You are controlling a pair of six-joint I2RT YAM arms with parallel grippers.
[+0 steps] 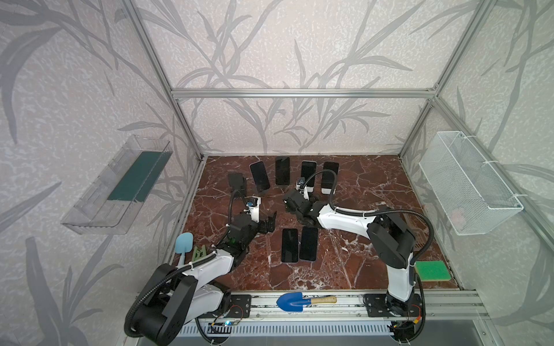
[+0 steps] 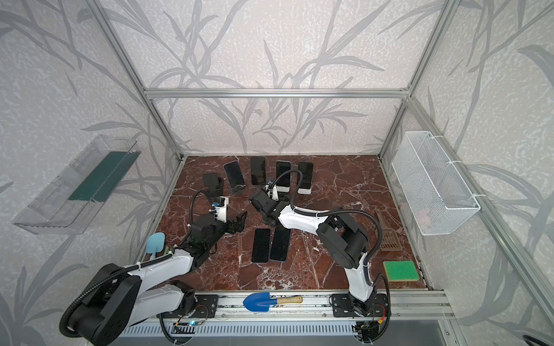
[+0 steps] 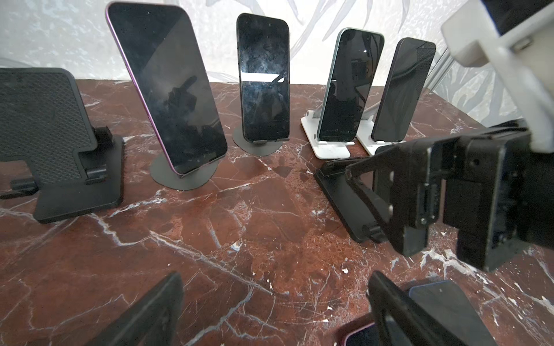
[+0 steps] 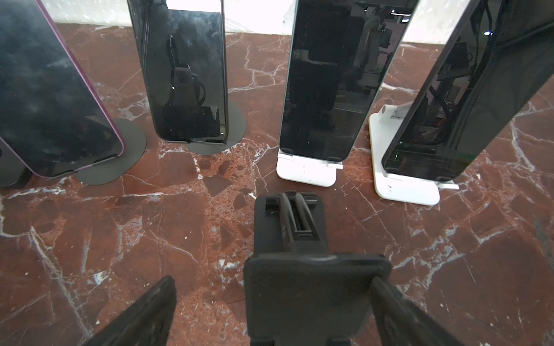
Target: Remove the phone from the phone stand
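Two dark phones, the left one (image 1: 289,245) and the right one (image 1: 308,243), lie flat side by side on the table. In the left wrist view, a black stand (image 3: 43,115) at far left is empty. Behind the middle, a pink-edged phone (image 3: 167,86), a black phone (image 3: 265,75) and two phones (image 3: 351,86) on white stands stay propped up. My left gripper is open and empty above bare table. My right gripper stands open over another empty black stand (image 4: 305,288); whether its fingers touch it cannot be told.
A blue trowel (image 1: 294,301) lies on the front rail and a green sponge (image 1: 432,270) at front right. Wire baskets (image 1: 473,184) hang on both side walls. Bare table lies between the left gripper and the propped phones.
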